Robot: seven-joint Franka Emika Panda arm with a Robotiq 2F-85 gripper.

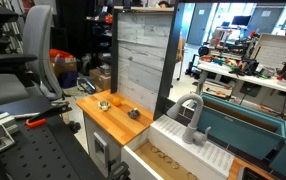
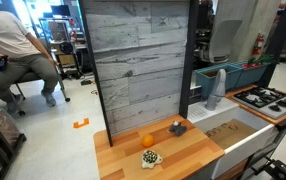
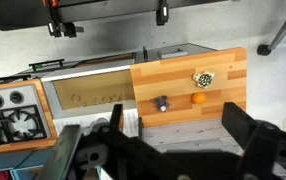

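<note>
My gripper stands open at the bottom of the wrist view, its dark fingers well apart with nothing seen between them. Beyond it, in that view, lies a wooden worktop [image 3: 223, 112]. On the wood are a speckled pale round thing [image 3: 203, 78], an orange ball-like thing [image 3: 198, 98] and a small dark grey thing [image 3: 163, 103]. Exterior view 2 shows the same pale thing [image 2: 151, 159], orange thing [image 2: 148, 141] and grey thing [image 2: 178, 128], spaced apart. In neither exterior view can I clearly make out the gripper.
Beside the worktop an open drawer [image 3: 91, 92] shows a light wooden bottom. Past it is a stove top [image 2: 268, 100]. A grey tap-like thing [image 2: 217, 90] rises behind the drawer, near a blue-green shelf [image 1: 243, 125]. A grey plank wall [image 2: 148, 75] backs the worktop.
</note>
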